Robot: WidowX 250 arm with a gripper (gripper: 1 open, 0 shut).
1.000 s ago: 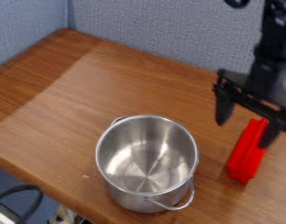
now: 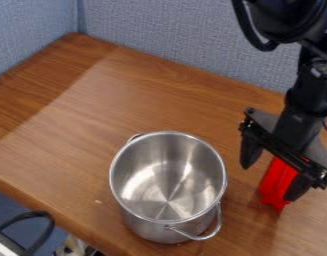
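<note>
A red elongated object (image 2: 274, 185) lies on the wooden table at the right, partly hidden beneath my black gripper (image 2: 279, 165). The gripper hangs over it from the upper right, its fingers apart on either side of the red object. A steel pot (image 2: 167, 186) with wire handles stands left of them, near the front edge.
The wooden table (image 2: 86, 110) is clear at the left and back. Padded grey walls (image 2: 193, 30) bound the back and left. Black cables (image 2: 26, 240) and a metal part lie off the table at the lower left.
My gripper has come down and toward the front onto the red object, now covering more of it. The pot and red object show no clear movement.
</note>
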